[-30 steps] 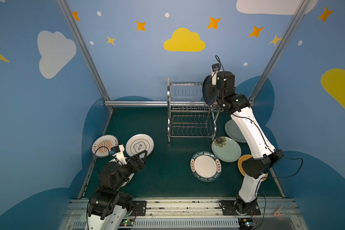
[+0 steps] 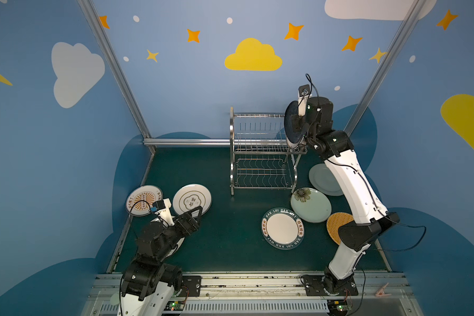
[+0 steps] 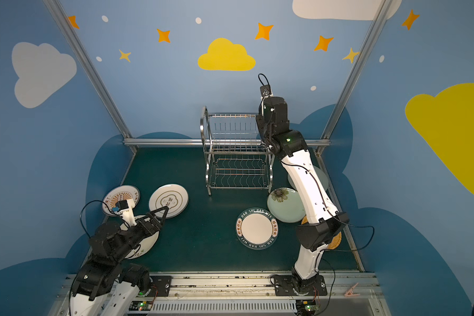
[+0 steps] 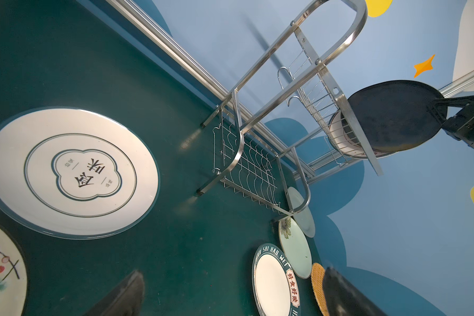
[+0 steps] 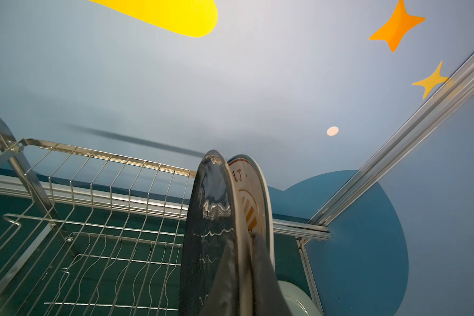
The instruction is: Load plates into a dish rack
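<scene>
A two-tier steel dish rack (image 2: 232, 168) stands at the back. At the right end of its upper tier my right gripper is shut on a dark plate (image 5: 205, 210), held upright beside another white plate (image 5: 259, 200) with an orange print. My left gripper hangs open at the front left, over or near the plates, with nothing seen between its fingers. On the table lie a white logo plate (image 2: 187, 194), an orange-sunburst plate (image 2: 142, 197), a floral plate (image 4: 0, 284), a green-rimmed plate (image 2: 282, 229) and a celadon flower plate (image 2: 313, 208).
A grey-blue plate (image 2: 321, 179) and a woven orange plate (image 2: 334, 229) lie at the right, partly under the right arm. The table's middle (image 2: 231, 231) is clear. The lower tier of the rack is empty, and walls and frame rails enclose the workspace.
Over the last second my right gripper and the dark plate have moved slightly to the right. The left arm and the plates on the table are unchanged.
</scene>
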